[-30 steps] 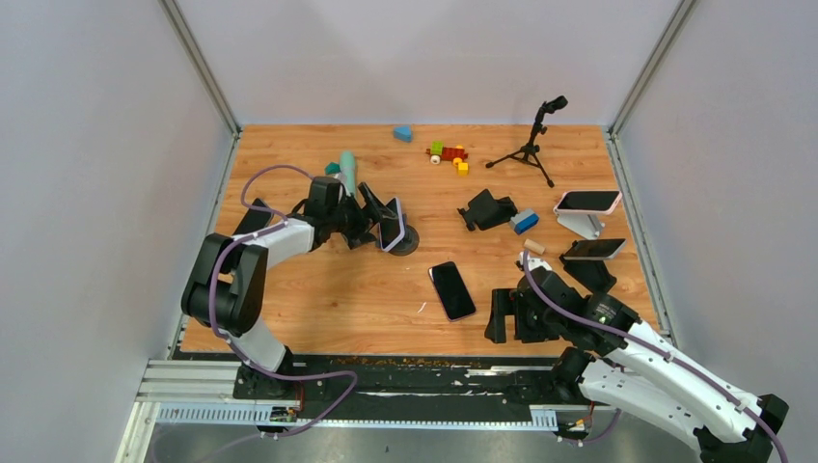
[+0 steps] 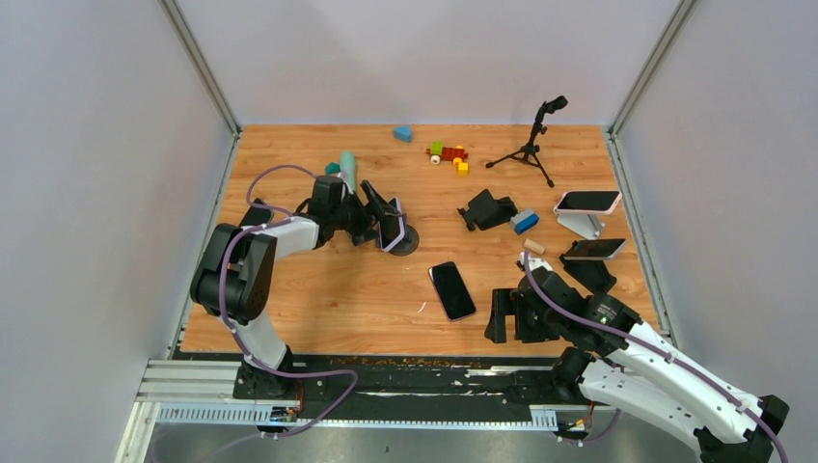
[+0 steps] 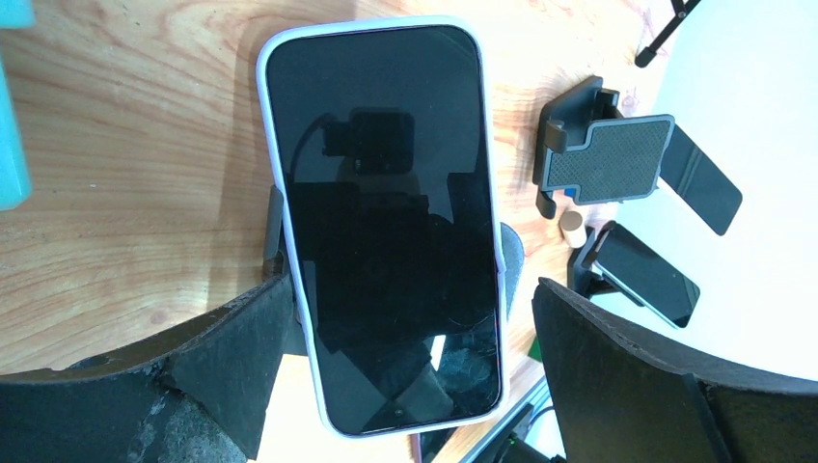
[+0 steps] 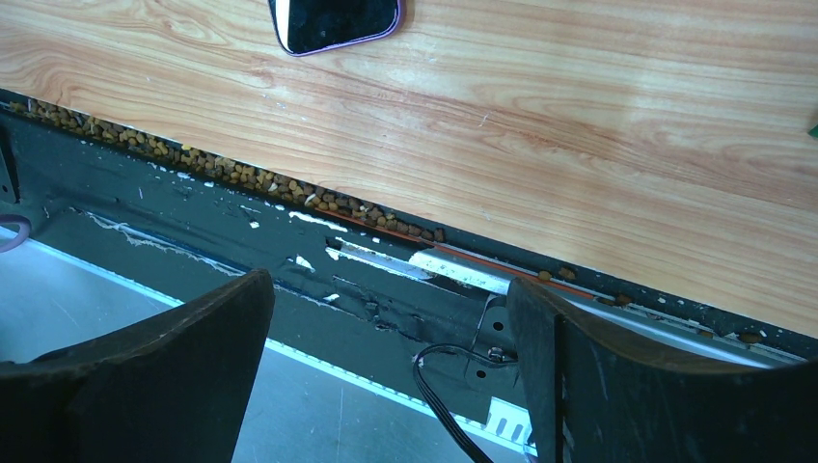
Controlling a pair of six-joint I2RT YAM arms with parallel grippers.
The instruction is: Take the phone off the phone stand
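Observation:
A dark-screened phone in a lilac case [image 3: 386,222] rests on its round-based black stand [image 2: 406,243], mostly hidden behind the phone in the left wrist view. My left gripper [image 2: 377,215] is open in front of it. In the left wrist view the finger [image 3: 222,357] and its opposite stand on either side of the phone's lower half. Whether either one touches the case cannot be made out. My right gripper hangs open near the table's front edge, nothing between its fingers.
A loose phone [image 2: 452,291] lies flat at front centre. To the right are an empty black holder [image 2: 487,209], a blue block [image 2: 524,221] and two more phones on stands [image 2: 586,202]. A small tripod [image 2: 531,145] stands at the back. A teal object [image 2: 347,169] lies behind my left gripper.
My left arm's elbow has shifted slightly to the right, and its gripper has edged a little closer to the phone. The phone, its stand and the right arm stay put.

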